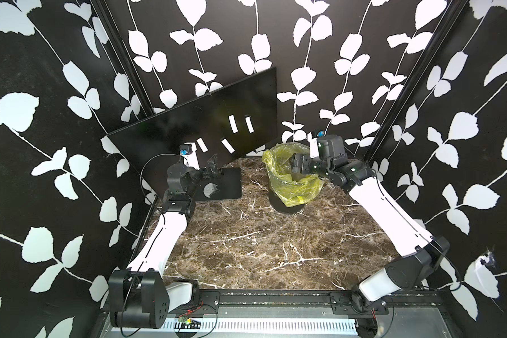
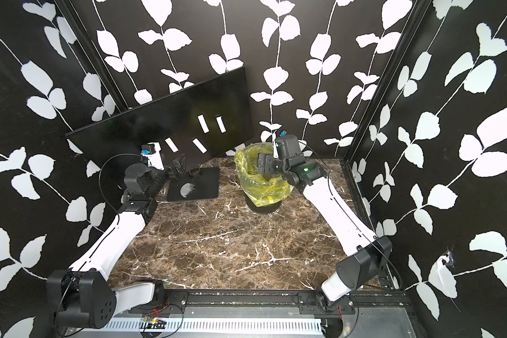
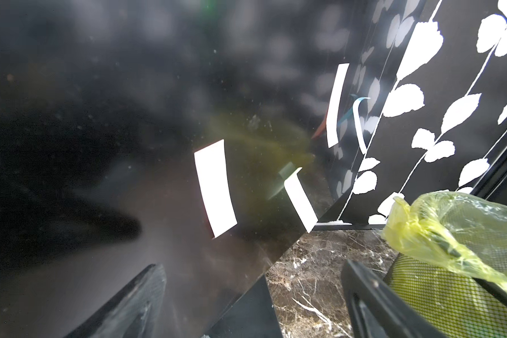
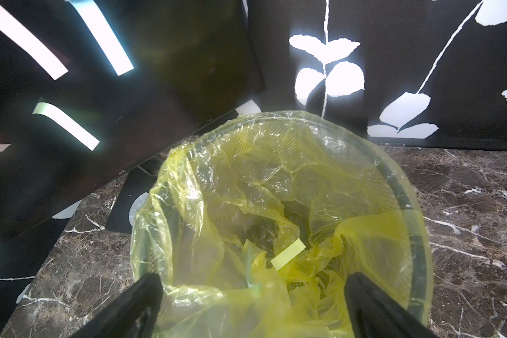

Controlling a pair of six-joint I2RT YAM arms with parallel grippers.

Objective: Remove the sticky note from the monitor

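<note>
A black monitor (image 1: 169, 135) stands angled at the back left, carrying white sticky notes, among them one on the left (image 3: 214, 188) and one right of it (image 3: 300, 200) in the left wrist view. My left gripper is open in front of the screen, nothing between its fingers, below those notes. My right gripper is over the bin (image 1: 281, 163) lined with a yellow bag, its fingers apart. A pale yellow strip (image 4: 287, 253) lies inside the bag below it.
The monitor's stand base (image 1: 225, 186) rests on the marble table (image 1: 253, 242) left of the bin. The table's front middle is clear. Patterned walls enclose the back and sides.
</note>
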